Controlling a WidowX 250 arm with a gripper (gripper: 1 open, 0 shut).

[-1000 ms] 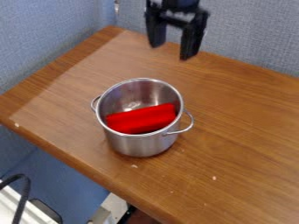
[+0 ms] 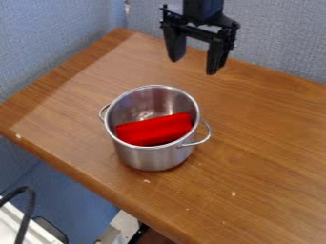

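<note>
A steel pot (image 2: 151,157) with two side handles stands on the wooden table near the middle of the camera view. Inside it lies a red cylindrical object (image 2: 155,129), horizontal along the bottom. My black gripper (image 2: 196,55) hangs above and behind the pot at the top of the view, open, its two fingers spread with nothing between them.
The wooden table (image 2: 254,181) is clear to the right and at the back left. A grey padded wall stands behind it. Cables and a white box (image 2: 15,227) sit below the table's left edge.
The gripper has moved slightly forward and down from where it was about a second ago. The pot and red object look unchanged.
</note>
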